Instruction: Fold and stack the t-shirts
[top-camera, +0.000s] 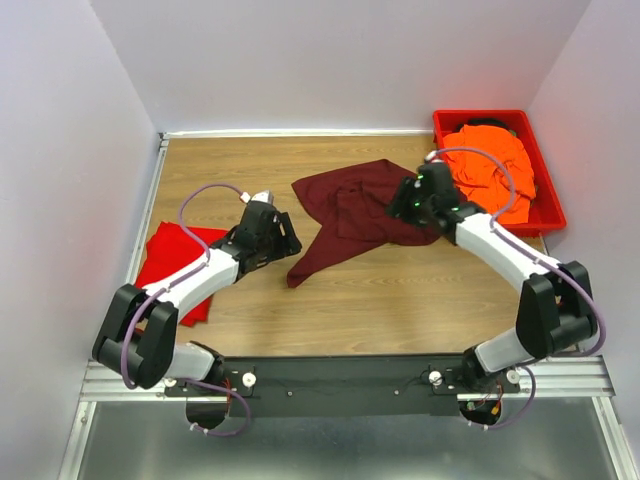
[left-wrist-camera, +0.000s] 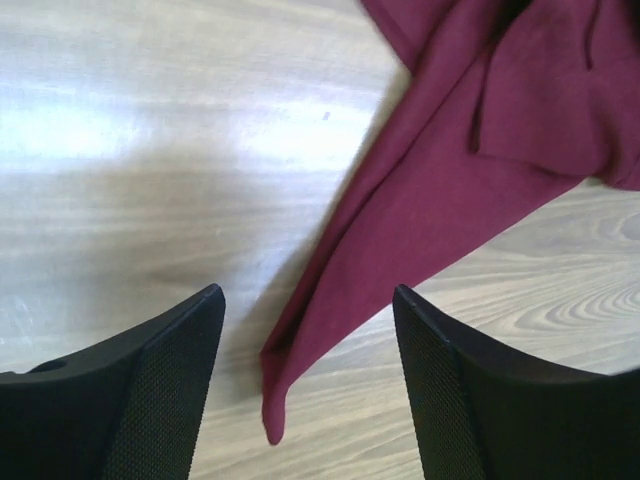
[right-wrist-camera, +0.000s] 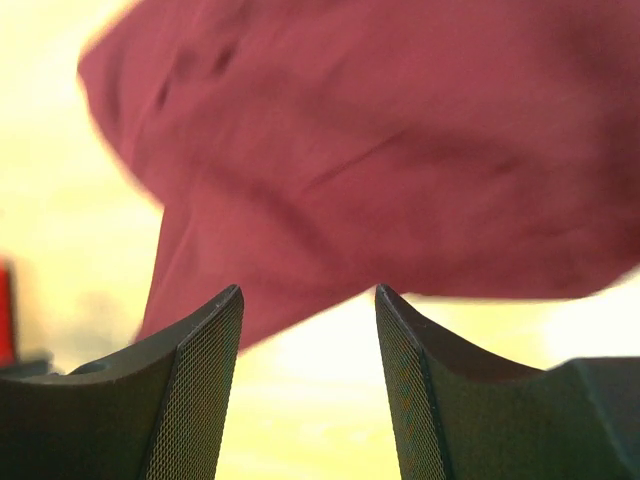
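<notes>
A maroon t-shirt (top-camera: 350, 208) lies crumpled and spread on the wooden table, one narrow end reaching toward the front left. Just left of that narrow end hovers my left gripper (top-camera: 292, 233), its fingers apart and empty; in the left wrist view the maroon tip (left-wrist-camera: 300, 350) shows in the gap beyond them. Over the right part of the maroon shirt is my right gripper (top-camera: 398, 200), open, with maroon cloth (right-wrist-camera: 330, 190) below and ahead of its fingers. A folded red cloth (top-camera: 165, 250) lies at the table's left, partly hidden by the left arm.
A red bin (top-camera: 548, 205) holding orange cloth (top-camera: 490, 160) stands at the back right. Bare wood lies along the table's front middle (top-camera: 350, 315) and at the back left (top-camera: 220, 175). Walls rise at both sides and behind.
</notes>
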